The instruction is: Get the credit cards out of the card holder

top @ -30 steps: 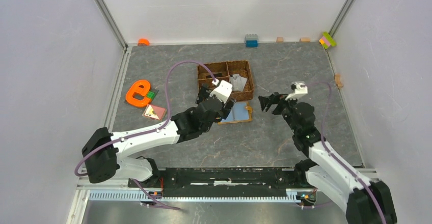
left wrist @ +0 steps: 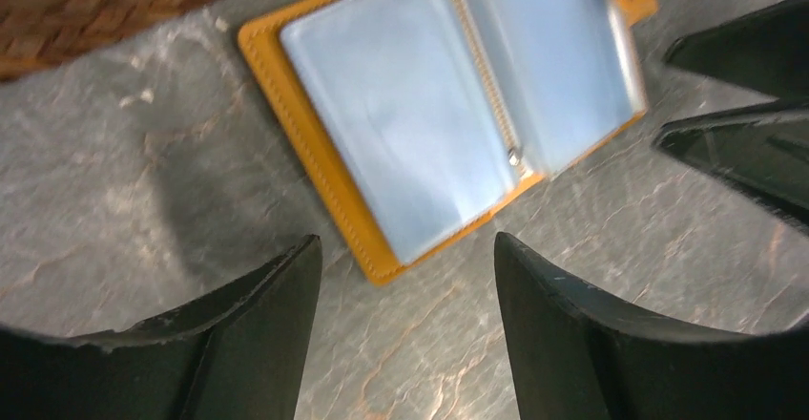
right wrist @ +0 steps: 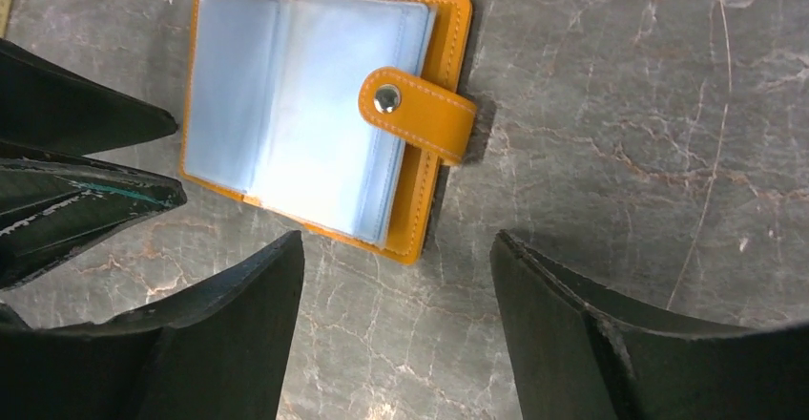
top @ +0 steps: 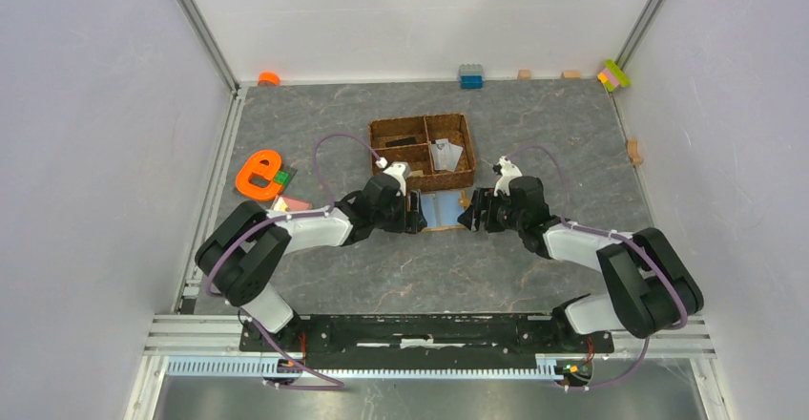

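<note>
An orange card holder [top: 442, 209] lies opened on the dark marble table, its clear sleeves [left wrist: 401, 115] showing pale; a strap with a snap [right wrist: 417, 116] is at its right side. My left gripper is low at the holder's left end, its fingers parted with nothing between them. My right gripper hovers low by the right end near the strap, also open and empty. Neither visibly holds the holder.
A divided wicker box [top: 422, 153] with cards and other items sits just behind the holder. An orange toy [top: 256, 174] lies at the left. The table's front and right areas are largely clear.
Both arms have come down and inward toward the holder's two ends, the right moving left from farther away. The holder stays where it was.
</note>
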